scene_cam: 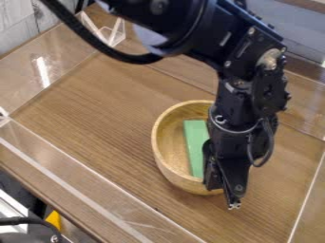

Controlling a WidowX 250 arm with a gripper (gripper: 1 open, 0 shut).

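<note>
My black gripper (234, 196) reaches down over the right side of a round tan bowl (173, 135), its fingertips low at the bowl's front right rim. The gripper looks shut, with nothing visible between its fingers. A green object (197, 147) lies in the bowl, partly hidden behind the gripper.
The wooden table (89, 128) is clear to the left and front of the bowl. Clear strips run along its edges. At the lower left, beyond the table edge, are cables and a small yellow item (53, 219).
</note>
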